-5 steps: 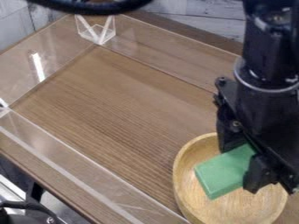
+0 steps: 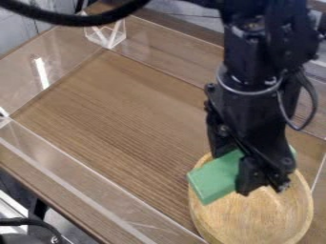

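My black gripper (image 2: 246, 167) fills the right side of the view, pointing down and shut on a green block (image 2: 213, 178). The block is held tilted over the left part of a round wooden bowl (image 2: 251, 221); whether it touches the bowl I cannot tell. The gripper hides the back of the bowl.
The wooden tray floor (image 2: 109, 124) is bare to the left, with clear walls round it. A clear plastic stand (image 2: 105, 31) is at the back left. Cables hang along the top and bottom left edges.
The gripper has moved up and to the left with the green block in it, from deeper in the bowl toward its left rim.
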